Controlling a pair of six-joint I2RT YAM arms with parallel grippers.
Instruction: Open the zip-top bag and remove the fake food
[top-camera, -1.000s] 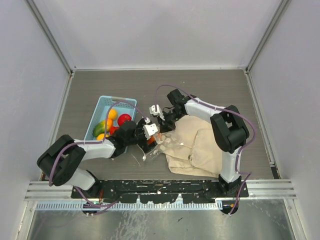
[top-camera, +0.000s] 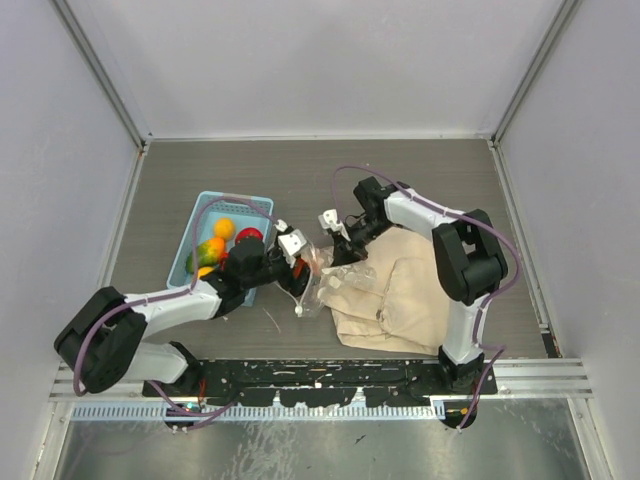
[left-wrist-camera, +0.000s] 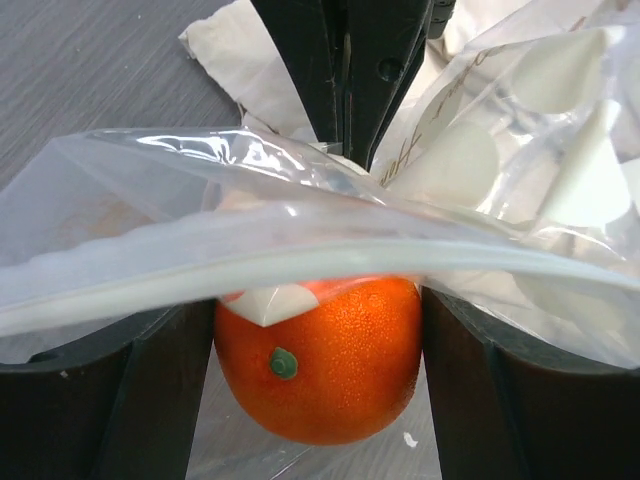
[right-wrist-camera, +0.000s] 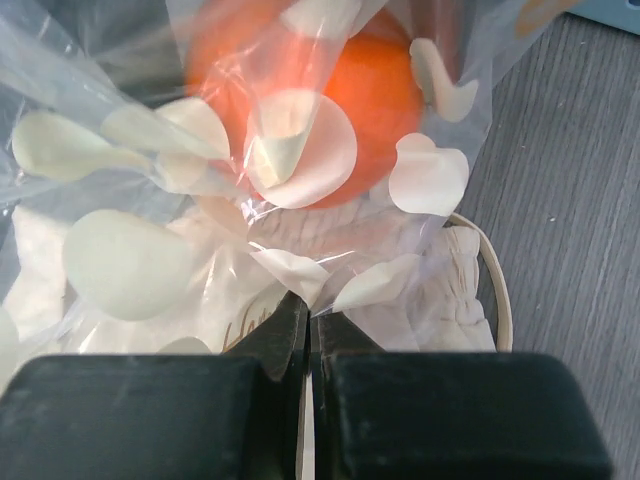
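Observation:
A clear zip top bag (top-camera: 318, 291) with pale printed spots hangs between my two grippers, left of the cloth. My left gripper is shut on an orange, round fake fruit (left-wrist-camera: 320, 370) with a green stem mark. In the left wrist view the bag's pale edge strip (left-wrist-camera: 300, 268) crosses in front of the fruit's upper part. My right gripper is shut on a pinch of the bag's film (right-wrist-camera: 290, 268), and the orange fruit (right-wrist-camera: 375, 110) shows beyond it, partly behind the plastic.
At the left stands a light blue basket (top-camera: 207, 197) with several fake fruits, among them an orange (top-camera: 225, 228) and a red one (top-camera: 249, 235). A beige cloth bag (top-camera: 415, 300) lies at the right. Bare table shows at the back.
My right gripper has moved right, with the bag's film stretched after it. My left gripper has shifted slightly left, so the gap between the two is wider.

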